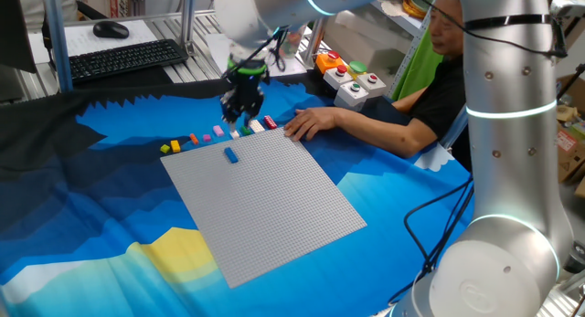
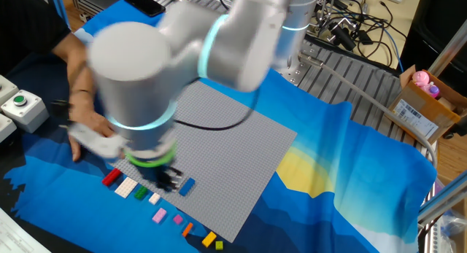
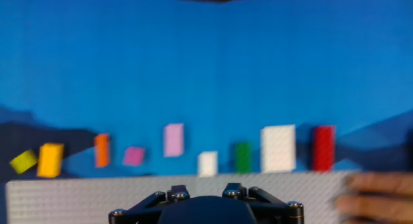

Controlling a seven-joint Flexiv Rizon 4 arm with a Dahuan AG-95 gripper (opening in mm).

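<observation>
A blue brick [image 1: 231, 155] lies on the grey baseplate [image 1: 265, 198] near its far edge; exterior view 2 shows the same blue brick [image 2: 187, 187] beside my gripper [image 2: 171, 181] in the picture. My gripper stands open, its two fingertips apart and nothing seen between them. In exterior view 1 the gripper [image 1: 241, 111] hangs above the plate's far edge, clear of the blue brick and blurred. Along that edge runs a row of loose bricks, among them a red brick [image 3: 323, 148], a large white brick [image 3: 279, 148], a green brick [image 3: 242, 157] and a yellow brick [image 3: 50, 160].
A person's hand [image 1: 311, 123] rests at the plate's far right corner, close to the red brick. Button boxes [image 1: 352, 94] stand behind it. Most of the plate is bare, and blue cloth [image 1: 110, 198] lies free around it.
</observation>
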